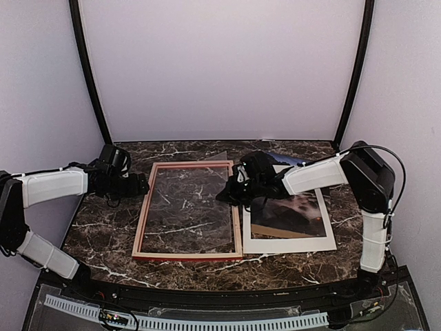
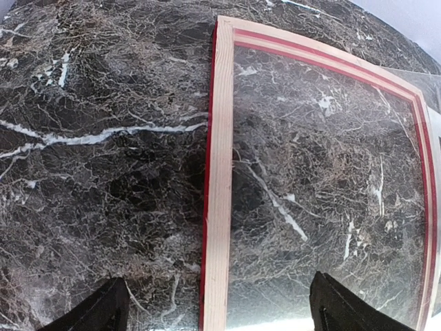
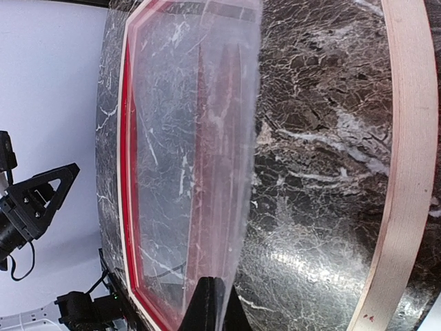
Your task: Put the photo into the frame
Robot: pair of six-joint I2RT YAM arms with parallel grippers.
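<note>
The pinkish wooden frame (image 1: 188,256) with red inner and outer edges lies flat on the dark marbled table. A clear sheet (image 3: 219,138) lies across it, its edge raised and bowed in the right wrist view. My right gripper is shut on that edge, inside the frame's right side (image 3: 413,138). Above the frame's left side (image 2: 219,138), my left gripper stands open, one finger to each side, holding nothing. The photo (image 1: 293,217), with a white border, lies right of the frame, partly hidden under my right arm.
A clear corner (image 1: 213,157) sticks out past the frame's far side. Something blue (image 1: 284,158) lies behind the photo, mostly covered. Bare table (image 1: 103,231) shows left of the frame, and a pale wall (image 1: 227,69) closes the back.
</note>
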